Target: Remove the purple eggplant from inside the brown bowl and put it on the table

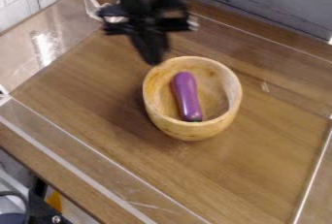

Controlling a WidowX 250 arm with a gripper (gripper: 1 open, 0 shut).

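Observation:
The purple eggplant (187, 96) lies inside the brown bowl (154, 94), its long side running from the back of the bowl toward the front. Nothing touches the eggplant except the bowl. My gripper (150, 46) is a dark, motion-blurred shape behind and to the left of the bowl, above its back rim and clear of the eggplant. The blur hides its fingers, so I cannot make out how far apart they stand.
Bare wooden table (91, 121) spreads left of the bowl, and more clear wood lies to its right and front. A wall (279, 0) closes off the back. Dark cables and hardware (33, 208) sit at the front left corner, beyond the table edge.

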